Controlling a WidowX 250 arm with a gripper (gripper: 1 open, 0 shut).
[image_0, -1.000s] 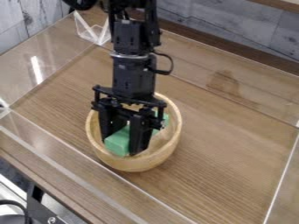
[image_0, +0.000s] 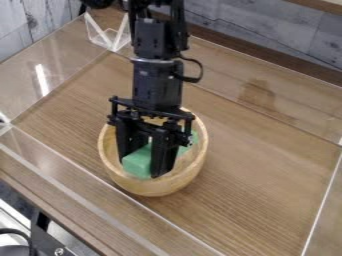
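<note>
My black gripper (image_0: 146, 146) reaches down from the top centre into a round, light wooden bowl (image_0: 185, 177), its fingers on either side of a green object (image_0: 136, 160) inside. The gripper is shut on that green object, which is partly hidden behind the fingers and sits low in the bowl.
The bowl stands on a light wooden table (image_0: 254, 190) with free room to the right and left. A white wire-like item (image_0: 107, 25) is at the top left, beside a grey wall. Dark cables lie at the bottom left, beyond the table's edge.
The gripper has shifted very slightly within the bowl; the bowl stays in about the same place.
</note>
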